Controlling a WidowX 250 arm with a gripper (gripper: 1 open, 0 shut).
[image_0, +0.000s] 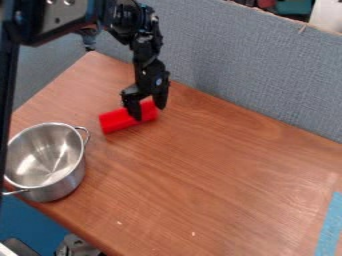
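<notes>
A red cylindrical object lies on the wooden table at the left of centre. My black gripper is down over its right end, fingertips at the object; whether they are closed on it cannot be told. A steel pot with side handles stands at the lower left edge of the table.
The wooden table is clear across its middle and right. A grey padded wall runs along the back. A blue strip lies at the right edge.
</notes>
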